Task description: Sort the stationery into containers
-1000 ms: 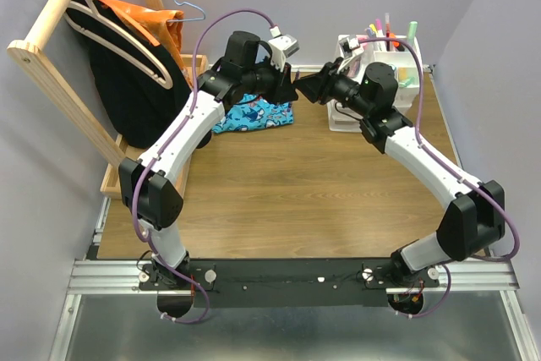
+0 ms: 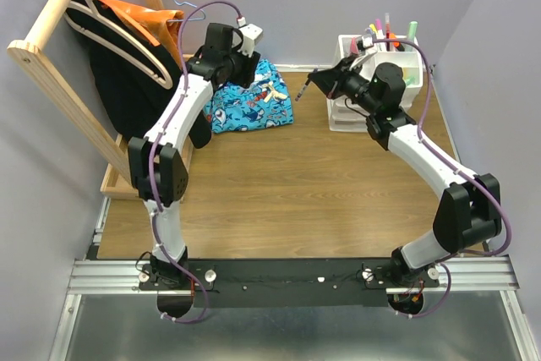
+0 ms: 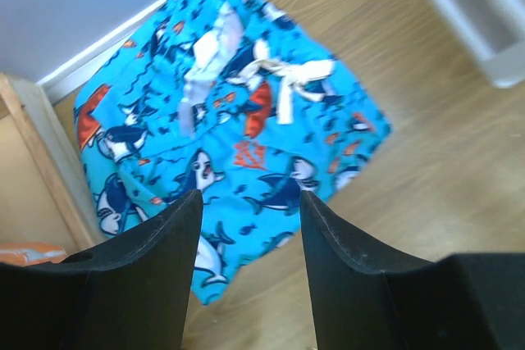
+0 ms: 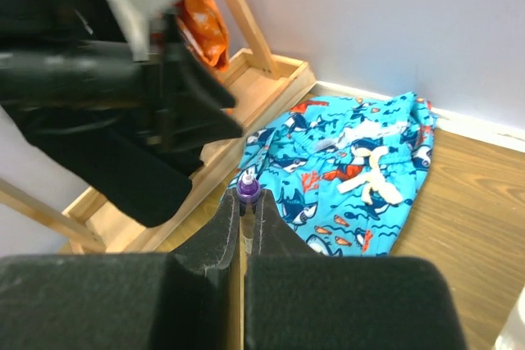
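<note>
My right gripper (image 2: 313,76) is shut on a pen (image 2: 302,90), whose purple end (image 4: 248,189) stands up between the fingertips in the right wrist view. My left gripper is open and empty, over the folded blue shark-print cloth (image 3: 238,137). At the back right stands a white organizer (image 2: 345,124) with pens and markers (image 2: 389,33) in its top, partly hidden behind the right arm. The organizer's edge (image 3: 459,6) also shows in the left wrist view.
A wooden rack (image 2: 63,90) with hangers, a dark garment (image 2: 118,73) and an orange item (image 2: 152,23) fills the left side. The middle and front of the wooden table (image 2: 287,200) are bare.
My left gripper has moved left and back, away from the right one, and no longer meets it. The pen now shows at my right gripper, which has shifted slightly.
</note>
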